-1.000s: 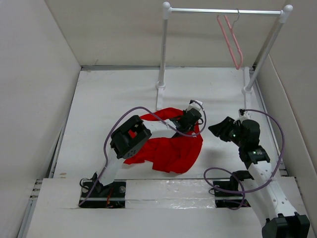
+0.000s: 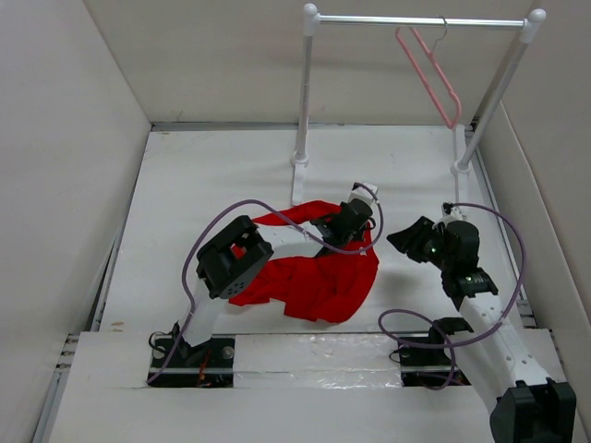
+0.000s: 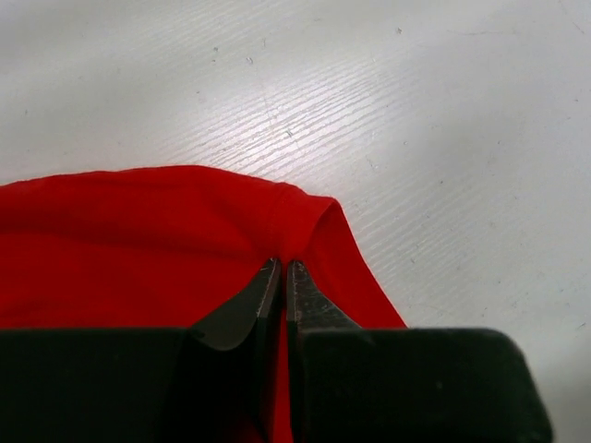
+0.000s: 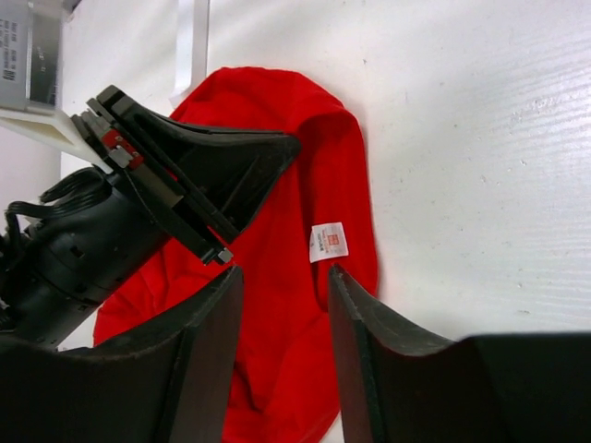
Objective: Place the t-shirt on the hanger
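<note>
The red t-shirt [image 2: 319, 286] lies crumpled on the white table. My left gripper is shut at the shirt's folded corner, its tips on the cloth; whether fabric is between them is hard to tell. In the right wrist view that gripper's black body rests over the shirt, near a white label [image 4: 328, 241]. My right gripper is part open above the shirt's right side, nothing held; in the top view it hovers just right of the shirt. The pink hanger [image 2: 434, 83] hangs by its hook on the rail at the back right.
The rack's rail [image 2: 369, 20] stands on two white posts at the back, with feet on the table. White walls enclose the sides. Bare table [image 2: 175, 212] lies left of the shirt and between shirt and rack.
The left arm's elbow has shifted slightly left while its gripper stays on the shirt. The right arm has moved very slightly. The hanger has swung a little.
</note>
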